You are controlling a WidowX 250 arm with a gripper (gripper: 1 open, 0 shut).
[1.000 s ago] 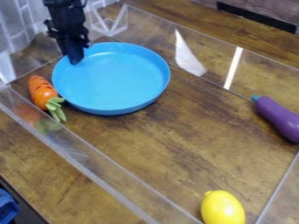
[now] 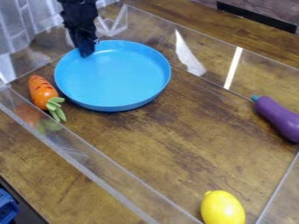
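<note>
My black gripper point(image 2: 82, 40) is at the top left, at the far rim of a large blue plate point(image 2: 114, 73); its fingers are small and dark, and how far they are apart is hard to make out. An orange toy carrot point(image 2: 42, 94) with green leaves lies just left of the plate. A purple eggplant point(image 2: 278, 119) rests at the right side, and a yellow lemon point(image 2: 222, 208) sits near the bottom right. The plate is empty.
Clear plastic walls or strips run along the edges of the wooden table point(image 2: 163, 149). A blue object point(image 2: 5, 207) shows at the lower left corner. The middle of the table is free.
My gripper has risen slightly and moved right along the plate's far rim. The plate has shifted slightly to the right; the other objects have not visibly moved.
</note>
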